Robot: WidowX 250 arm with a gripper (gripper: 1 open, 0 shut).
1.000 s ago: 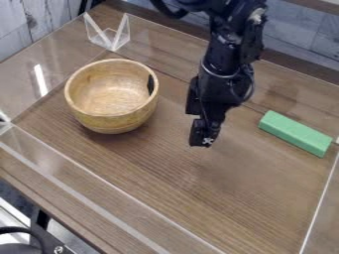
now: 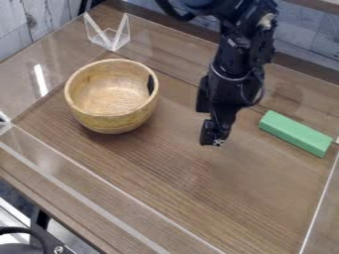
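My black gripper (image 2: 212, 119) reaches down from the top of the camera view to just above the middle of the wooden table (image 2: 199, 198), its fingers open and apart. I see no object between them. A round wooden bowl (image 2: 106, 114) is to its left, and a green rectangular block (image 2: 295, 133) lies to its right. Both stand clear of the gripper.
A small clear plastic stand (image 2: 110, 36) sits at the back left. The front and middle of the table are bare. The table's edges run along the left and right sides.
The arm and gripper have shifted very slightly over the last second. The bowl and green block have stayed where they were.
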